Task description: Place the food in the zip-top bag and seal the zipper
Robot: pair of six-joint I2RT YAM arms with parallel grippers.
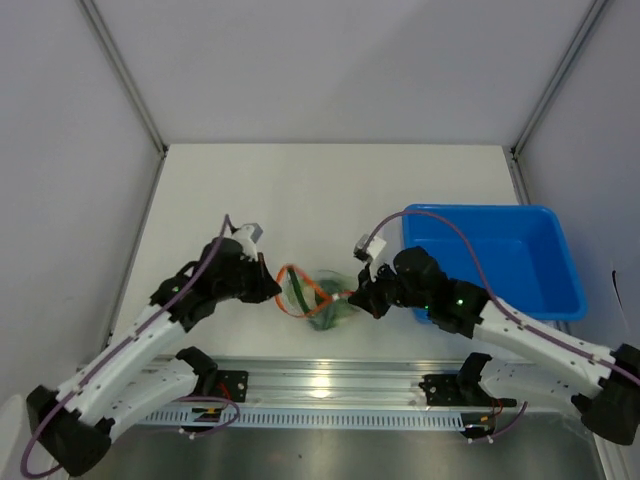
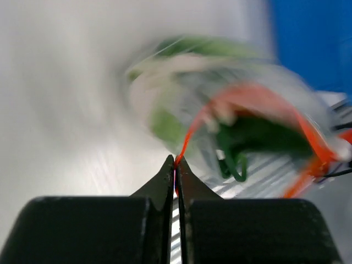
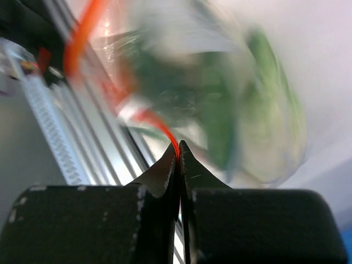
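A clear zip bag (image 1: 325,310) with an orange zipper rim and green food inside hangs between my grippers over the front middle of the table. My left gripper (image 1: 270,290) is shut on one side of the orange rim; in the left wrist view the strip runs between its fingertips. My right gripper (image 1: 362,302) is shut on the other side of the rim, whose strip enters its fingertips in the right wrist view (image 3: 177,151). The bag's mouth gapes open. Its contents are blurred in both wrist views.
A blue bin (image 1: 500,250) stands on the right of the white table. The back of the table is clear. The metal rail (image 1: 320,380) runs along the front edge, just before the bag.
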